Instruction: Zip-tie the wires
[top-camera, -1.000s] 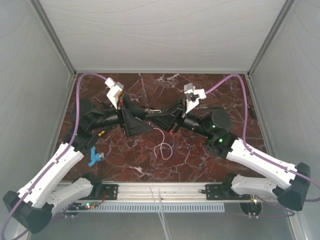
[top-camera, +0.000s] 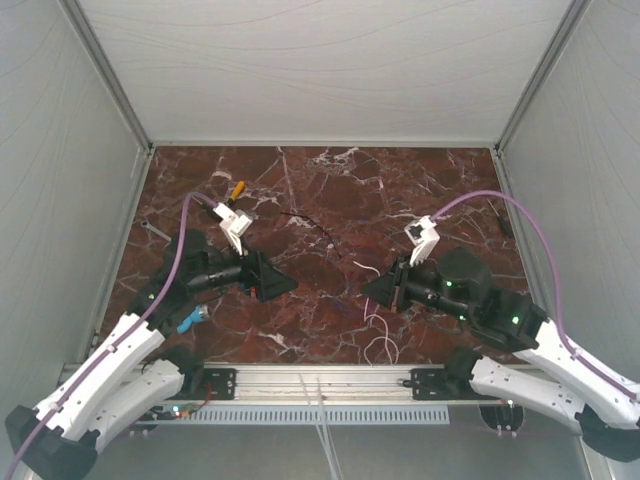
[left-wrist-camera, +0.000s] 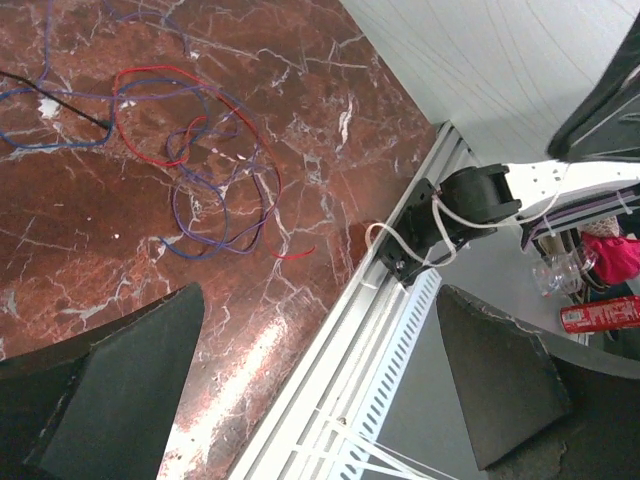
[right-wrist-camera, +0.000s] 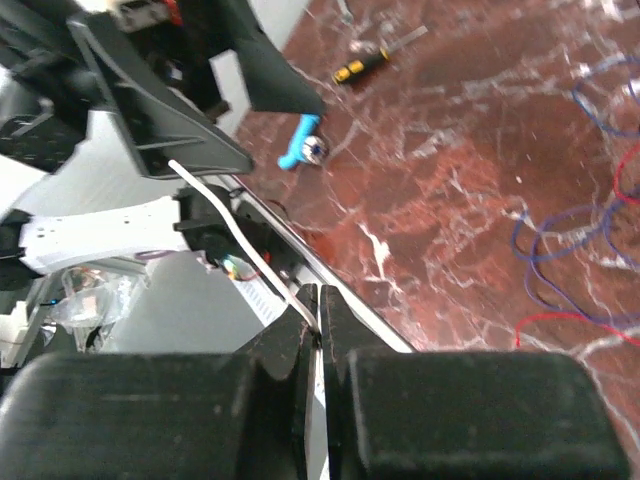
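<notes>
My right gripper is shut on a thin white wire (right-wrist-camera: 240, 235); one end sticks out past the fingertips toward the upper left. In the top view more of that white wire (top-camera: 380, 338) hangs in loops below the right gripper. My left gripper (top-camera: 278, 284) stands open to the left, with nothing between its fingers and a gap separating it from the right one. Red wire (left-wrist-camera: 268, 140) and blue-purple wire (left-wrist-camera: 207, 237) lie loosely coiled on the table. A thin black strand (left-wrist-camera: 60, 101) lies over the blue wire; I cannot tell what it is.
Behind the left arm lies a yellow-handled screwdriver (top-camera: 237, 189); a light blue tool (top-camera: 189, 320) is in front of it and a wrench (top-camera: 155, 231) further left. A metal rail (top-camera: 320, 382) edges the table front. The back right of the table is mostly clear.
The two grippers were close together in the middle and are now apart. The right one has moved right and toward the front, carrying the white wire; the left has shifted slightly and tilted downward.
</notes>
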